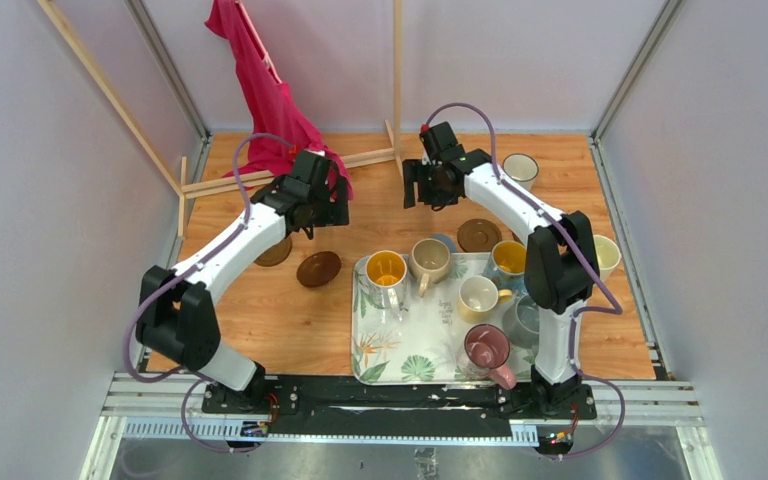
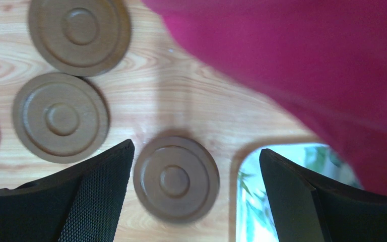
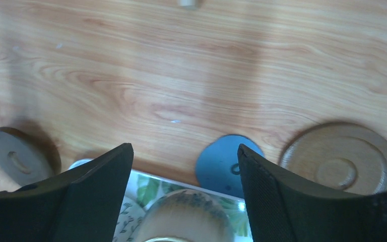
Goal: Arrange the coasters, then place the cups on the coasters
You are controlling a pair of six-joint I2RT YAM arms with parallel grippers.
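In the top view, brown coasters (image 1: 318,269) lie on the left side of the table, with another coaster (image 1: 479,235) right of centre beside a blue disc (image 3: 224,160). Several cups stand about, including a tan cup (image 1: 429,260) on the tray's rear edge and a white cup (image 1: 520,170) at the back right. My left gripper is open above the coasters, nothing between its fingers. My right gripper is open over the table's back middle, above the tray's rear edge, holding nothing.
The tray (image 1: 380,360) holds several mugs at the front right. A pink cloth (image 1: 265,90) hangs on a wooden frame at the back left, close to the left arm. Bare wood lies at front left and back middle.
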